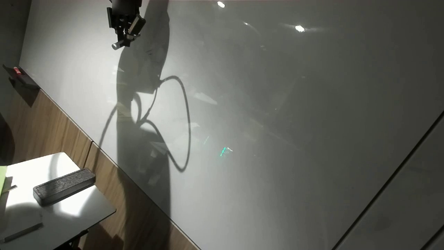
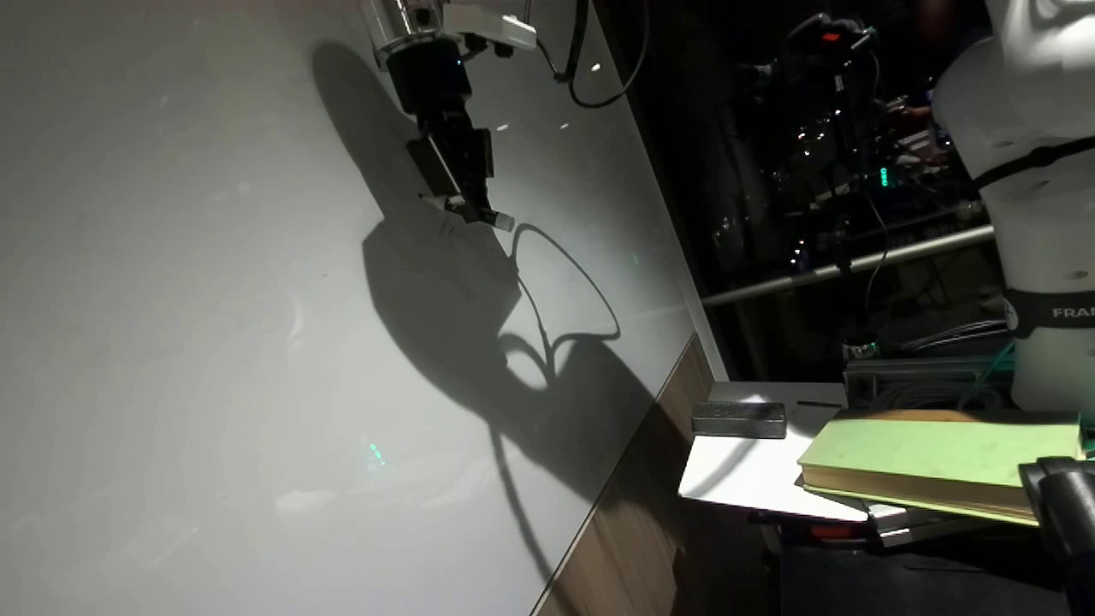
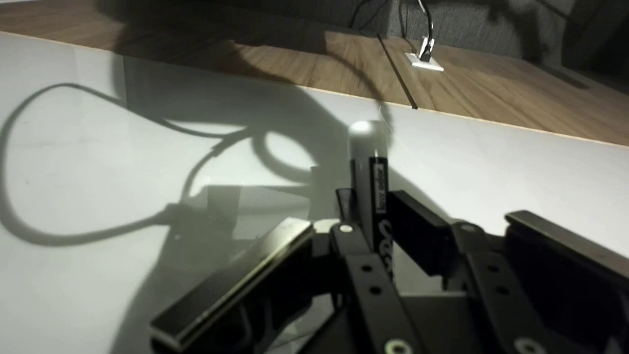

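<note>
A dark marker [image 3: 371, 177] with a pale end and "low odor" lettering is pinched between the gripper's fingers in the wrist view. My gripper is shut on it. From the first exterior view, the gripper [image 1: 128, 35] hangs at the top left in front of the whiteboard [image 1: 266, 125], the marker's pale tip [image 1: 116, 46] poking out to the lower left. In the second exterior view the marker [image 2: 500, 220] points right, below the gripper [image 2: 467, 200]. Whether the marker touches the board cannot be told.
A black eraser [image 1: 64, 186] rests on a small white table [image 1: 89, 208], and a green book [image 2: 939, 452] lies beside it. Wood panelling [image 1: 62, 125] runs under the board. A small tray [image 1: 23, 77] with a red item sits at far left.
</note>
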